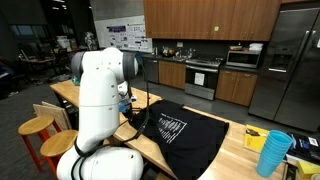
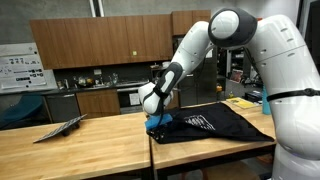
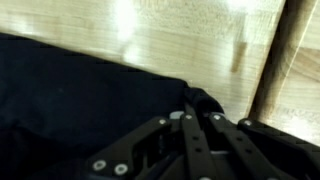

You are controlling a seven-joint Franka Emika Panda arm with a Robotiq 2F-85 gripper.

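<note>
A black cloth, seemingly a garment with a white print (image 1: 172,125), lies spread over the wooden table. My gripper (image 2: 157,130) is low at the cloth's near-left edge, shut on a fold of it. In the wrist view, the black cloth (image 3: 90,95) fills the lower left, and a bunched bit rises at the gripper. The fingertips are mostly hidden by dark fabric there. In exterior view 2, the rest of the cloth (image 2: 215,120) stretches away to the right, largely flat.
Blue cups (image 1: 272,153) stand at the table's right end, beside a yellow item (image 1: 256,138). Bare table (image 2: 70,145) lies left of the gripper in exterior view 2. A seam or edge in the wood (image 3: 280,60) runs close to the gripper. Stools (image 1: 38,125) stand off the table.
</note>
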